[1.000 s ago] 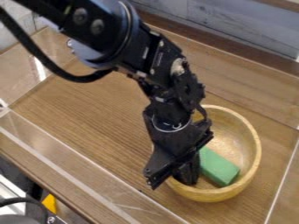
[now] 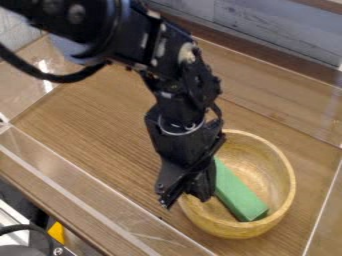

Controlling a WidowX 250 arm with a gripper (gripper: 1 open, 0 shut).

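Observation:
A yellow bowl point(image 2: 274, 160) sits at the right of the table, and in it lies a green block point(image 2: 239, 198), long and rectangular. My black gripper point(image 2: 178, 188) is over the bowl's left rim, left of the block, and hides part of that side of the bowl. I see nothing held in it; it looks shut, though the fingertips are dark and hard to make out.
The wooden table point(image 2: 94, 130) is clear to the left and behind the arm. A pale panelled wall point(image 2: 274, 35) runs along the back. A small yellow object and dark cable sit below the table's edge at lower left.
My gripper has moved up and to the left, slightly off the block, uncovering more of it. The arm's upper part has shifted left.

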